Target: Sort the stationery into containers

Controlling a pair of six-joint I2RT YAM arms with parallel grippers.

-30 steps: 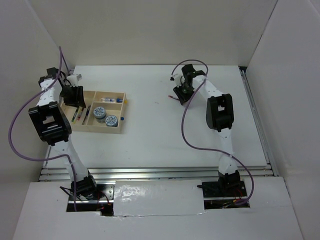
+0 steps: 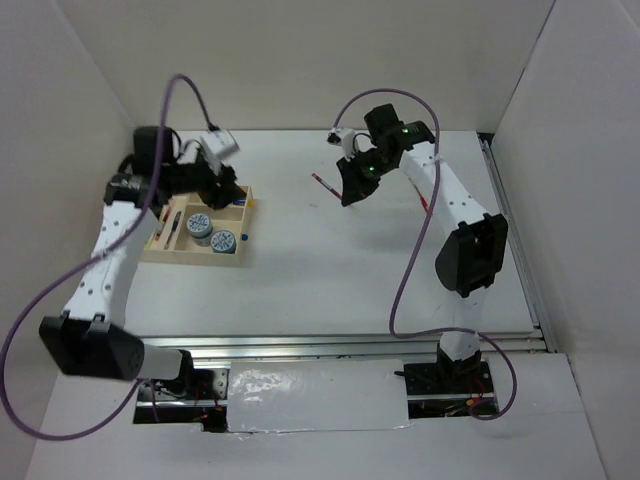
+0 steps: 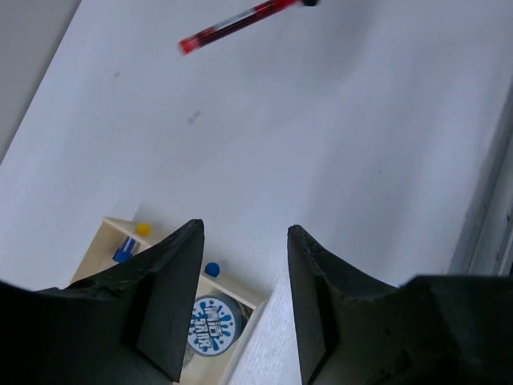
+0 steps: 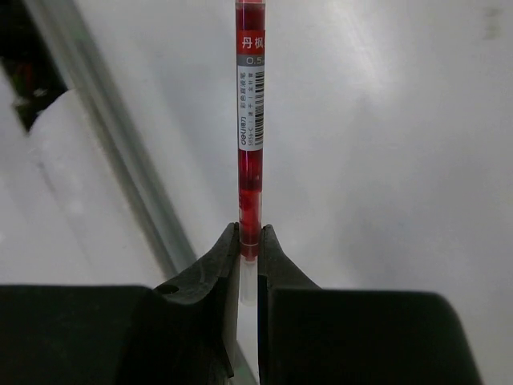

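Observation:
My right gripper is shut on a red pen [image 4: 250,112] with a white barcode label, held above the white table. The same pen [image 2: 325,184] shows in the top view and at the top of the left wrist view. My left gripper, blurred in the top view, hangs open and empty over the sorting box [image 2: 190,257]. The box holds pens in the left compartment, two round tins [image 2: 224,241] and a blue item [image 3: 124,251] at the back, partly hidden by the arm.
Another red object [image 2: 423,202] shows beside the right arm. The table's middle [image 2: 300,270] is clear. Walls border both sides, and a metal rail [image 2: 300,345] runs along the front edge.
The left arm has swung right from the box's left side toward its back-right. The right arm has risen and shifted with the red pen, which now hangs farther left.

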